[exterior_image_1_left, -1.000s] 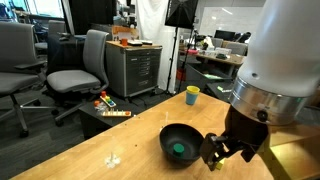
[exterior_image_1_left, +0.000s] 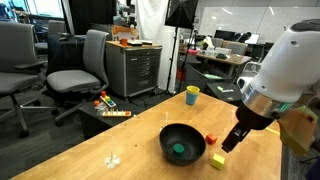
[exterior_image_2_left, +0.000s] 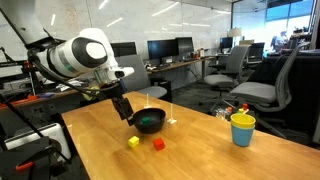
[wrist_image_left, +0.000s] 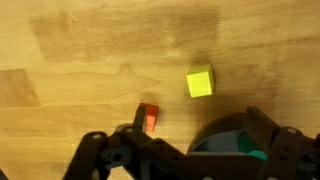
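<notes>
A black bowl (exterior_image_1_left: 168, 136) stands on the wooden table with a green object (exterior_image_1_left: 179, 149) inside it. Outside the bowl lie a small yellow block (exterior_image_1_left: 218, 161) and a small red block (exterior_image_1_left: 211, 139). The wrist view looks down on the yellow block (wrist_image_left: 200, 81), the red block (wrist_image_left: 151, 118) close to one finger, and part of the bowl (wrist_image_left: 222, 127). My gripper is open and empty, with its fingers spread. In exterior view 2 the gripper (exterior_image_2_left: 119, 103) hangs above the table near the bowl (exterior_image_2_left: 150, 120) and the yellow block (exterior_image_2_left: 133, 142).
A blue and yellow cup (exterior_image_2_left: 242, 130) stands farther along the table. Beyond the table's edge in exterior view 1, a dark box (exterior_image_1_left: 92, 121) carries several colourful items. Office chairs (exterior_image_1_left: 84, 70) stand behind. The table's left part is clear except for a small white object.
In exterior view 1 the arm has moved away from the camera and to the right, and its fingertips sit higher in the picture. More of the yellow and red blocks shows now. The bowl has not moved.
</notes>
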